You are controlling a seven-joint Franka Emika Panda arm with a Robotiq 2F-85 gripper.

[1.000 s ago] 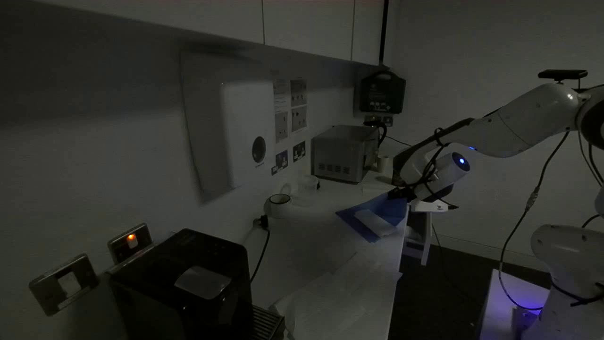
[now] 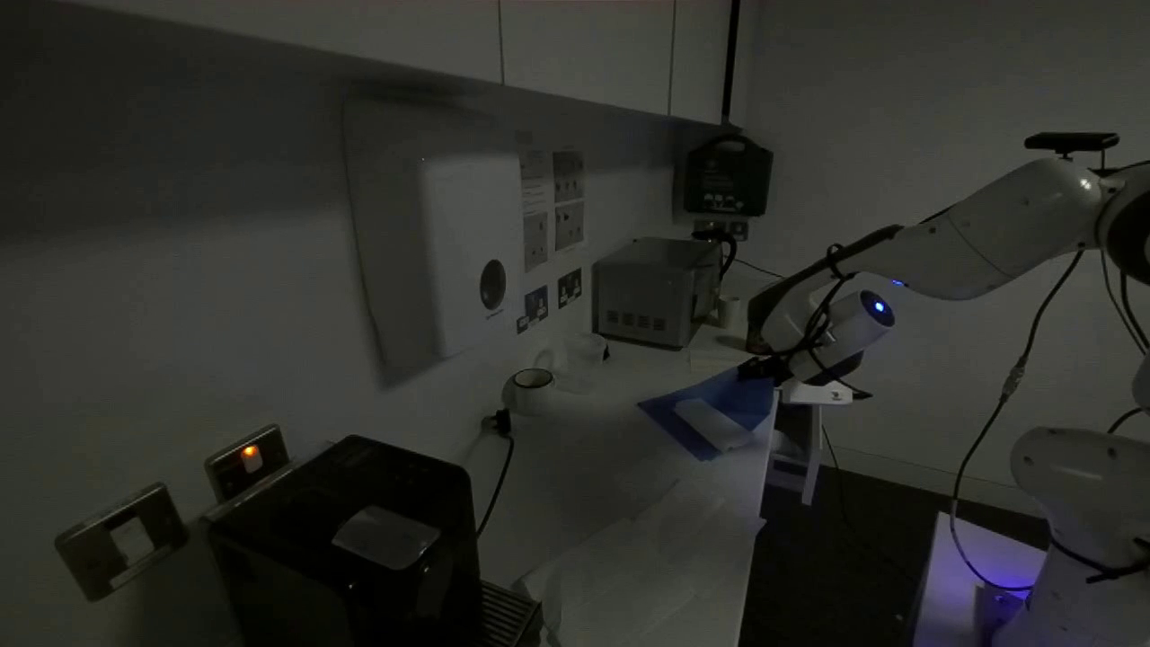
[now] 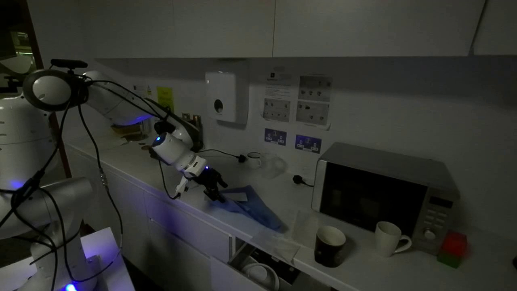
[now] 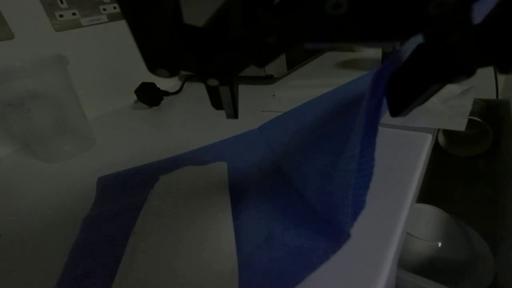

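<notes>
A blue cloth (image 4: 283, 206) lies on the counter near its front edge, with a pale flat piece (image 4: 187, 230) on top of it. My gripper stands open over the cloth, its fingers wide apart. One corner of the cloth rises to the right finger (image 4: 408, 91) in the wrist view; whether it clings to that finger or only passes behind it is too dark to tell. The left finger (image 4: 230, 101) is clear of the cloth. In exterior view 2 the gripper (image 3: 223, 191) is low beside the cloth (image 3: 261, 211).
An open drawer (image 3: 228, 271) with white dishes juts out below the counter. A dark mug (image 3: 330, 246), a white mug (image 3: 387, 239) and the microwave (image 3: 373, 189) stand to the right. A clear container (image 4: 48, 110) is near the wall. The room is dim.
Almost nothing differs in exterior view 1: the arm holds its pose and the blue cloth has shifted barely, if at all.
</notes>
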